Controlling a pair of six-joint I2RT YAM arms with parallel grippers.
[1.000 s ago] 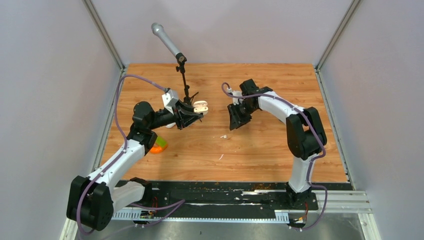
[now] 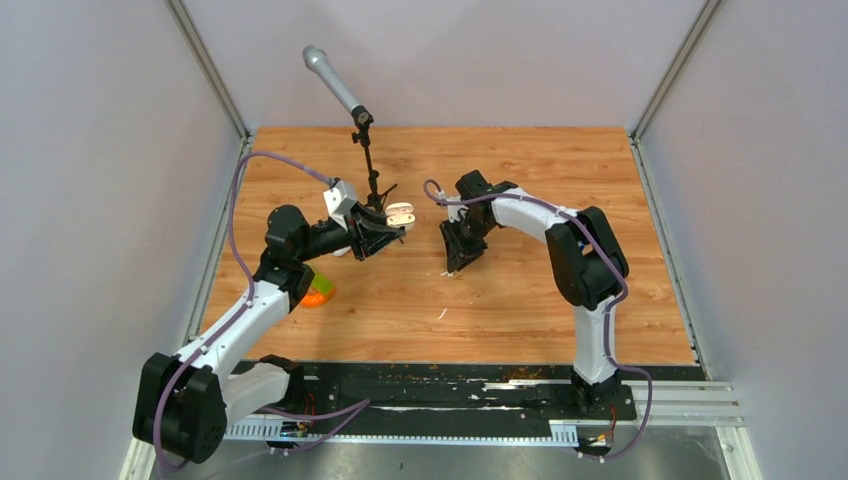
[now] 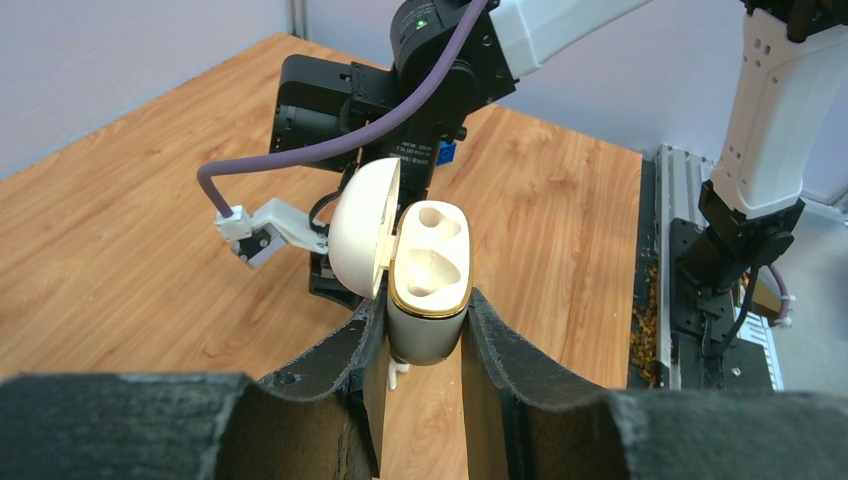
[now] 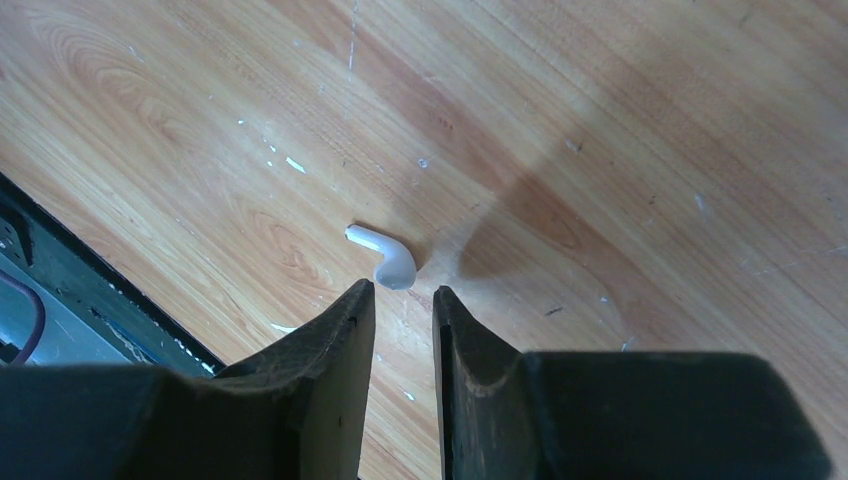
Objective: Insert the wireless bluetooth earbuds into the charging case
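Note:
The open white charging case is clasped by my left gripper, its lid raised and both earbud slots empty. In the top view the case is held above the left-middle of the table. One white earbud lies on the wood in the right wrist view, its stem bent away to the upper left. Just beyond the fingertips of my right gripper is the earbud's rounded end; the fingers are parted narrowly with nothing between them. From above, the earbud shows right below the right gripper.
An orange and green object sits beside the left arm. Behind the case rises a microphone-like stand. A thin white mark lies on the table near the earbud. The table's front middle is otherwise clear.
My right arm has swung to the left and its gripper has come down over the earbud. The left arm and case stay put.

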